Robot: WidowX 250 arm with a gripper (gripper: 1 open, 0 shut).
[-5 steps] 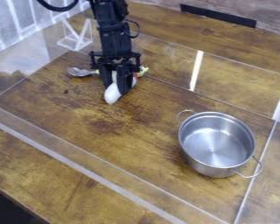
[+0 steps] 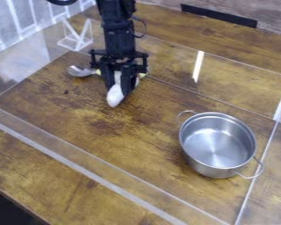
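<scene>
My black gripper [image 2: 118,72] reaches down at the upper middle, shut on a white object [image 2: 115,96] whose lower part shows just below the fingers; its upper part is hidden by the gripper. A metal utensil [image 2: 80,71] lies just left of the gripper, and a small greenish item behind the gripper is mostly hidden.
A steel pot [image 2: 217,141] with two wire handles stands at the right on the wooden table [image 2: 90,141]. Clear low walls edge the work area. The front and middle of the table are bare.
The gripper and the white object in it have shifted very slightly. The pot is unmoved.
</scene>
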